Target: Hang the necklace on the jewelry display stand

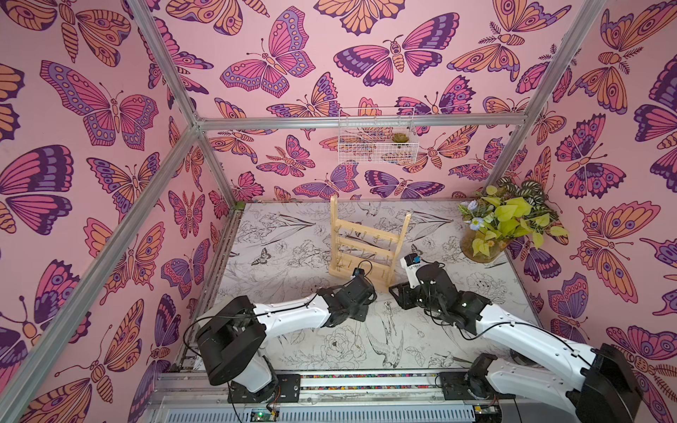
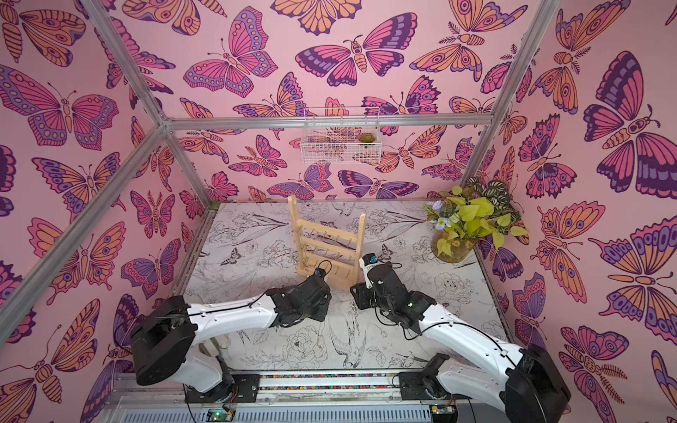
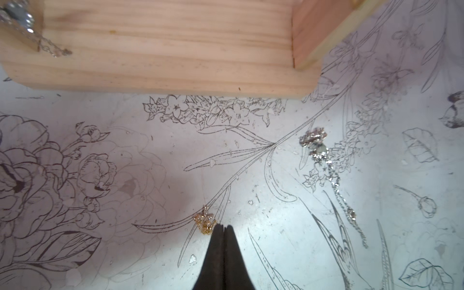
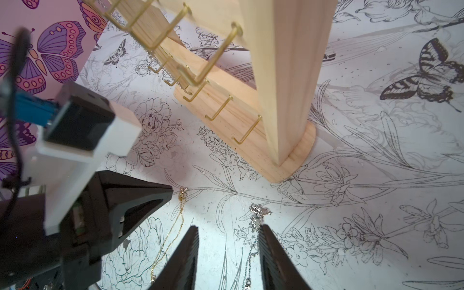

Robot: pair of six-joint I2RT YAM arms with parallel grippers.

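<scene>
The wooden display stand [image 1: 366, 243], with rows of brass hooks [image 4: 220, 108], stands upright at the table's middle. On the table in front of it lies a silver necklace [image 4: 256, 217], bunched at one end, its chain [image 3: 341, 195] trailing off. To its left is a gold necklace [image 4: 179, 217] with a small clump at its top. My left gripper is shut, its tips right by that clump; whether they touch it is unclear, and nothing shows between them. Above the silver necklace my right gripper stands open, its fingers apart with nothing held.
Another silver chain [image 3: 48, 46] rests at the left end of the stand's base. The right post [image 4: 290, 82] rises close in front of my right gripper. A potted plant [image 1: 486, 246] occupies the back right. Both grippers are near each other; the table's left side is free.
</scene>
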